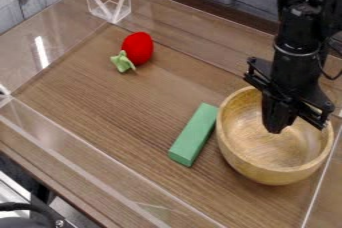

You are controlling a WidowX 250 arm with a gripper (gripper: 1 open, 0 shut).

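Observation:
My black gripper (278,122) reaches down from the upper right, its fingertips over a large tan bowl (254,162) at the right. It appears shut, with nothing visible between its fingers. A green block (194,134) lies just left of the bowl. A red round object with a green top, like a tomato or strawberry (138,46), lies at the upper left.
The wooden table (94,117) is largely clear at the left and centre. A white wire-like holder (104,4) stands at the back left. Dark cables or parts lie at the lower left edge.

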